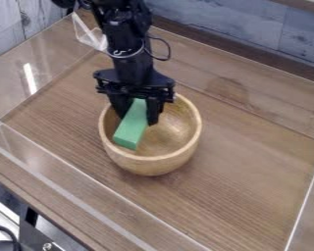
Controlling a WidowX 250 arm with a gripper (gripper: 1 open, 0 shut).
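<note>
My black gripper (pixel 137 93) points down into a tan bowl (pixel 173 157) near the middle of the table. It is shut on a green block (pixel 132 126), which is held tilted inside the bowl, its lower end near the bowl's front left inside. The fingertips are partly hidden by the block and the gripper's body.
The wooden table (pixel 245 172) is clear to the right, left and front of the bowl. A pale wall stands along the back, and the table's edge shows at the lower left, with a dark cable below it.
</note>
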